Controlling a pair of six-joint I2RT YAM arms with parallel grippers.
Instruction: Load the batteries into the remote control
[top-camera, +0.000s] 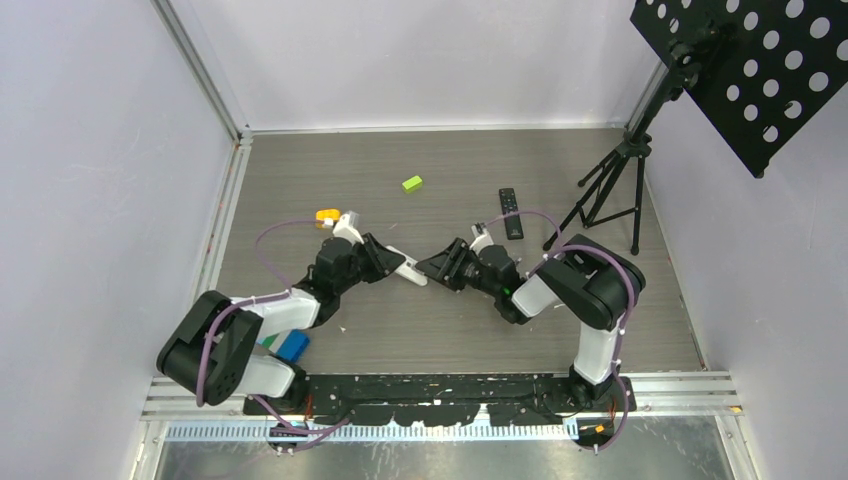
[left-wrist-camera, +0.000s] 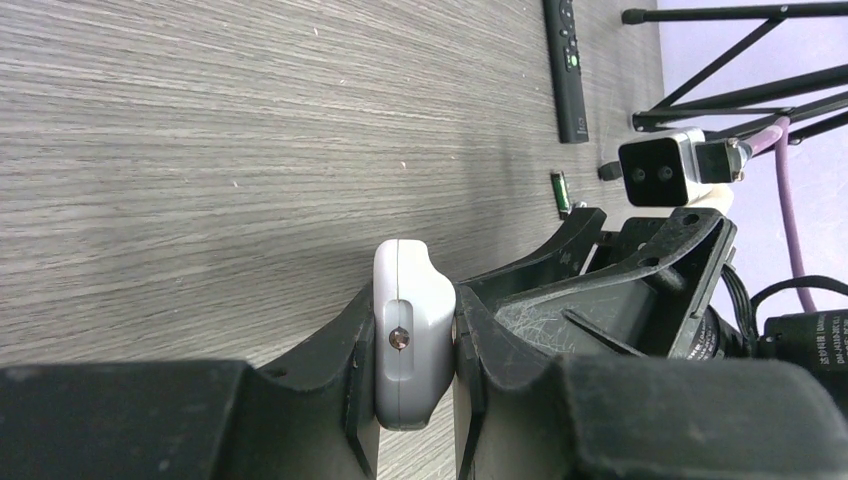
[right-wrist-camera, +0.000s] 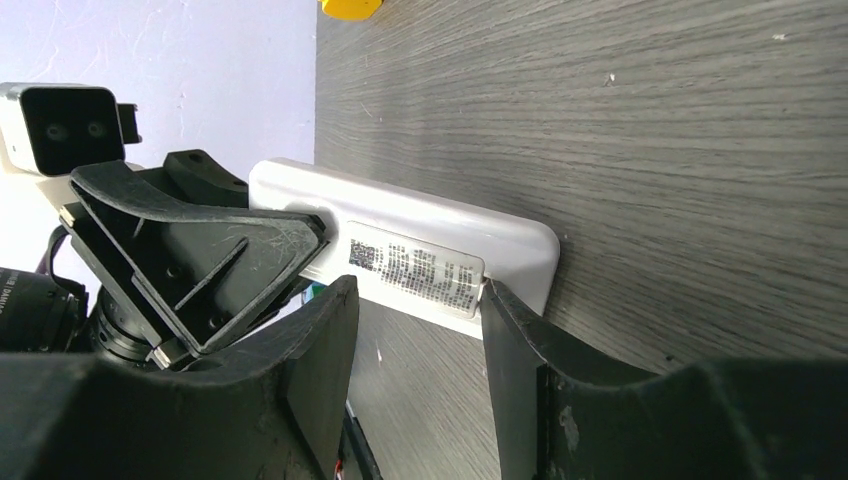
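Observation:
A white remote control (top-camera: 410, 273) is held off the table, back face up in the right wrist view, with a printed label (right-wrist-camera: 415, 268) in its oblong battery area. My left gripper is shut on the remote, its fingers on either side of the white body. From the right comes my right gripper, its fingers parted. One of its fingertips (right-wrist-camera: 500, 300) touches the end of the labelled area; the other stands clear to the left, and nothing is clamped between them. A small green-and-black battery (left-wrist-camera: 560, 194) lies on the table behind the right gripper in the left wrist view.
A black remote (top-camera: 511, 213) lies toward the back right, near the tripod stand (top-camera: 626, 150). Farther back are a lime block (top-camera: 412, 184) and a yellow object (top-camera: 328, 215). A blue box (top-camera: 293, 345) sits by the left arm. The front middle of the table is clear.

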